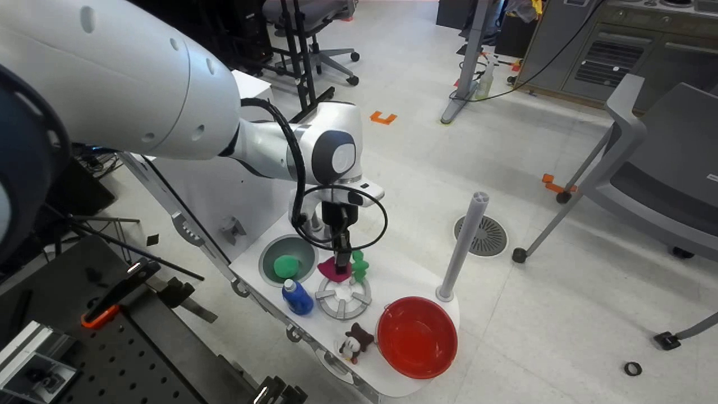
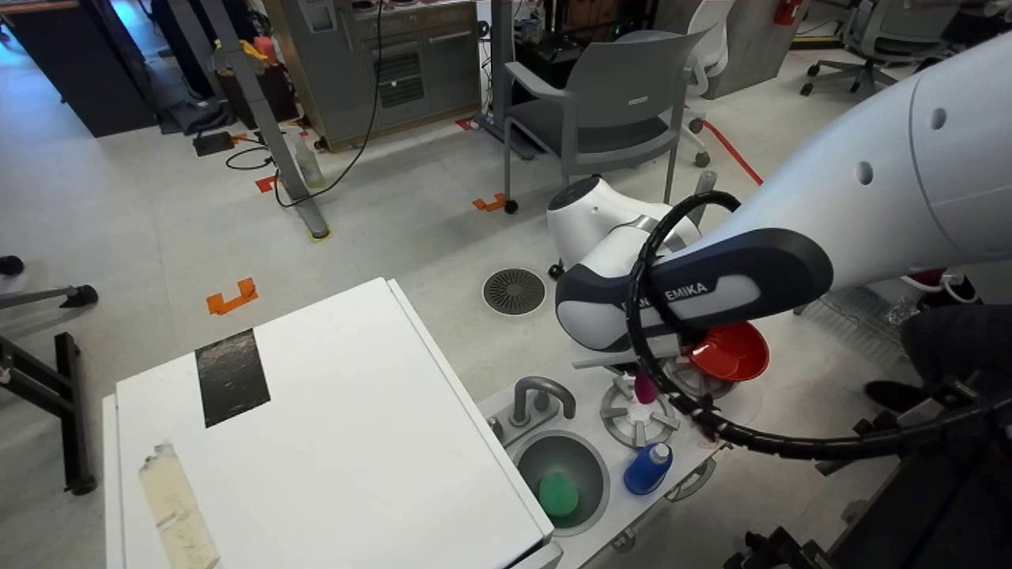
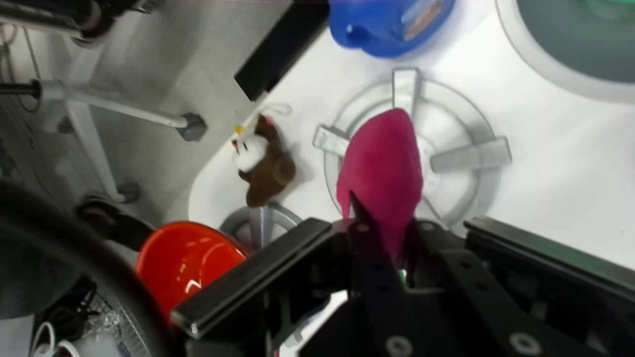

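Observation:
My gripper [image 1: 341, 266] is shut on a magenta toy [image 1: 330, 270] with a green, leaf-like part [image 1: 360, 266] on its far side. In the wrist view the magenta toy [image 3: 384, 166] rises from between the fingers, in front of the round grey burner [image 3: 470, 155]. The toy appears to hang above the counter near that burner; its exact height I cannot tell. In exterior view 2 the arm hides the gripper, and only a bit of the magenta toy [image 2: 646, 387] shows.
A red bowl [image 1: 417, 336] stands at the counter's end beside a brown plush toy [image 1: 356, 342]. A blue bottle [image 1: 297, 297] is near the burner. The grey sink [image 1: 266, 256] holds a green round object [image 1: 286, 266]. A grey post [image 1: 462, 246] rises at the counter's edge.

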